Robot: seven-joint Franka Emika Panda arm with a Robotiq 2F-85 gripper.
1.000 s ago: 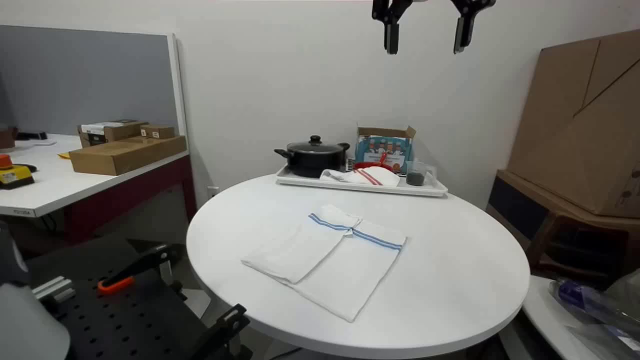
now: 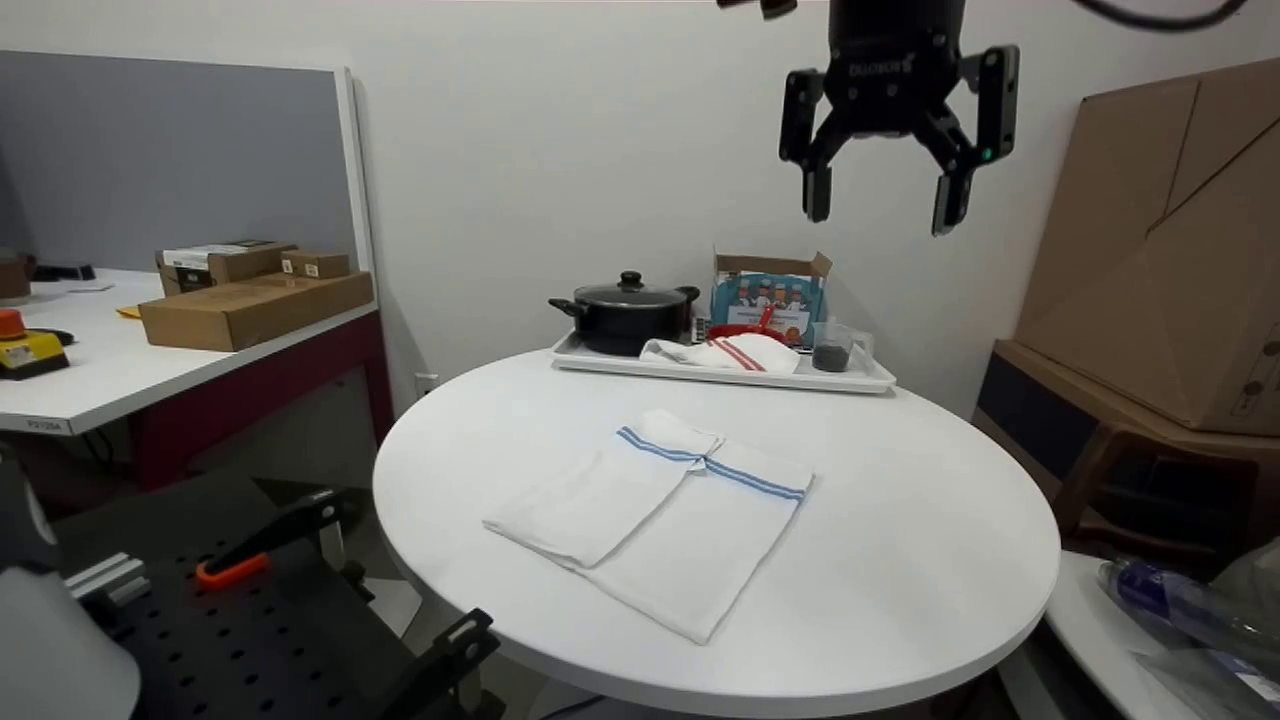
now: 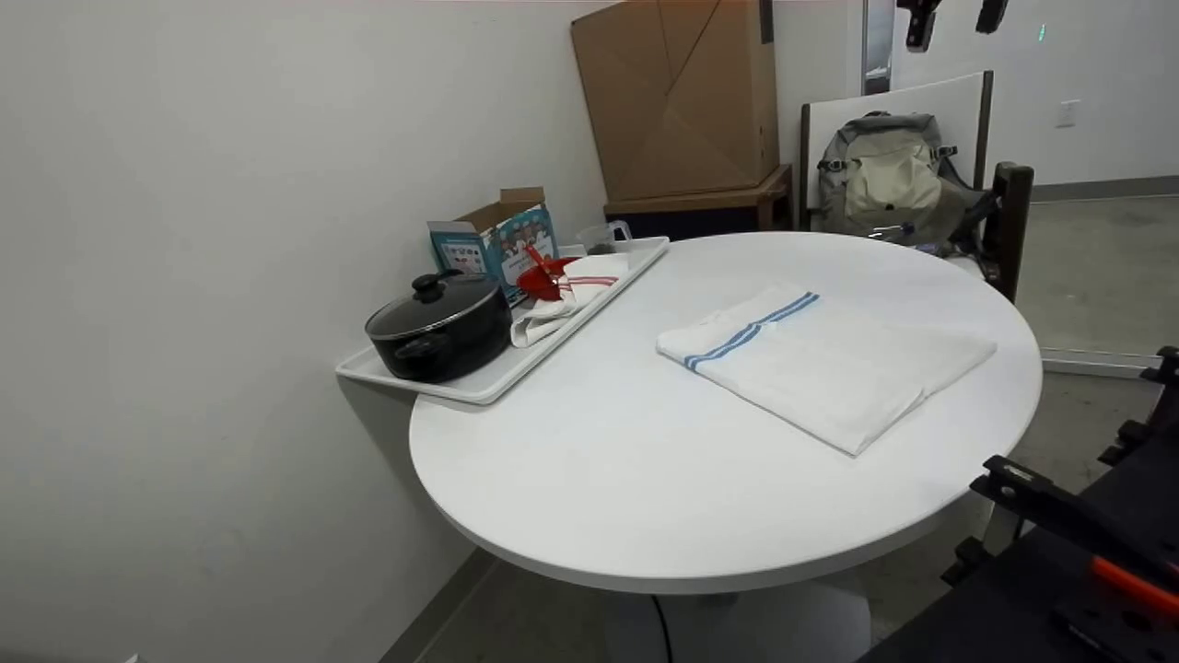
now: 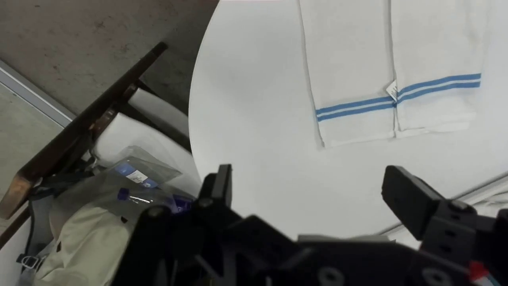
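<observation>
A white towel with blue stripes (image 2: pixel 672 528) lies folded flat on the round white table (image 2: pixel 924 528). Its two halves meet along a seam, where a small tag shows in the wrist view beside the stripes (image 4: pixel 355 107). High above the table, well clear of the towel, hangs my gripper (image 2: pixel 884 214). It stands open, its fingers wide apart and nothing between them. From the wrist camera, bare tabletop shows between the fingertips of the gripper. Only the finger ends of the gripper (image 3: pixel 956 28) reach into the second exterior view.
Along the wall edge, a white tray (image 2: pixel 708 372) carries a lidded black pot (image 2: pixel 630 314), a red-striped cloth (image 2: pixel 744 349), a red dish, a clear cup (image 2: pixel 830 348) and an open blue box (image 2: pixel 768 298). Bare tabletop surrounds the towel. A backpack (image 3: pixel 890 177) sits on a chair nearby.
My gripper has come lower and slightly to the right in exterior view 1, and more of it shows. It was open before as well. The towel and tray have not moved.
</observation>
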